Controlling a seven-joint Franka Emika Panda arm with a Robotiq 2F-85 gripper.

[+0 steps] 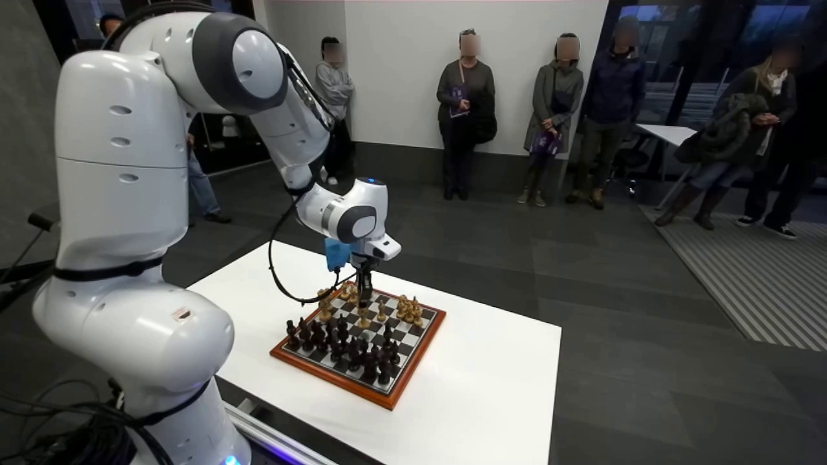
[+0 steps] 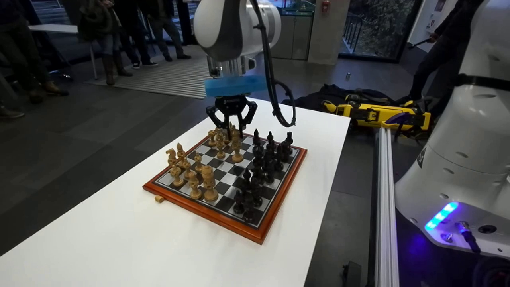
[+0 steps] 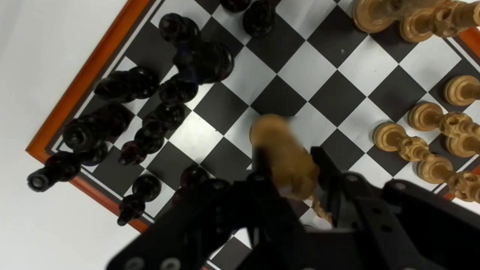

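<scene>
A light wooden chess piece stands between the fingertips of my gripper, blurred in the wrist view. My gripper is shut on its upper part, over the chessboard. In exterior view 2 the held piece points down with its base near the middle squares; whether it touches the board I cannot tell. Dark pieces crowd one side of the board. Light pieces stand on the opposite side. Another light piece is partly hidden beneath the fingers in the wrist view.
A small light wooden bit lies on the white table just off the board's edge. Several squares in the board's middle are empty. A cable loops beside the gripper. People stand well back from the table.
</scene>
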